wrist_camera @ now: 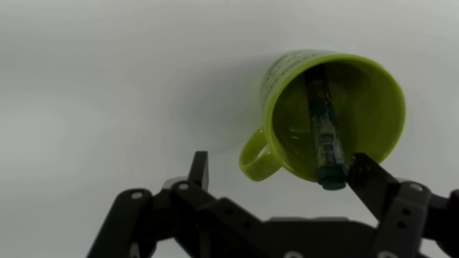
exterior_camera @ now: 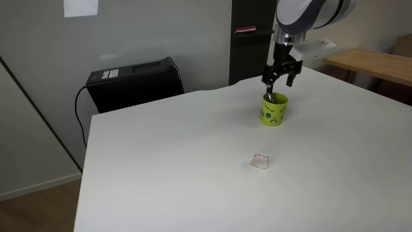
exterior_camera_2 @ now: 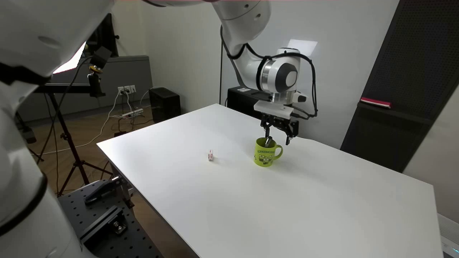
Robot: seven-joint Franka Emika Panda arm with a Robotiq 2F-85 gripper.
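Observation:
A lime-green mug (exterior_camera: 273,114) stands upright on the white table, its handle (wrist_camera: 260,159) toward the gripper side in the wrist view. Inside it a marker (wrist_camera: 325,129) with a dark green end leans against the rim, that end poking out above it. Just over the mug's rim, my gripper is open with nothing between its fingers. One fingertip (wrist_camera: 363,170) is right beside the marker's green end; whether they touch I cannot tell. The other finger (wrist_camera: 199,170) hangs beyond the handle, over bare table.
A small white and red roll-like item (exterior_camera: 260,161) lies on the table (exterior_camera: 173,162) in front of the mug. Most of the tabletop is clear. Behind its far edge stands a black box (exterior_camera: 135,83).

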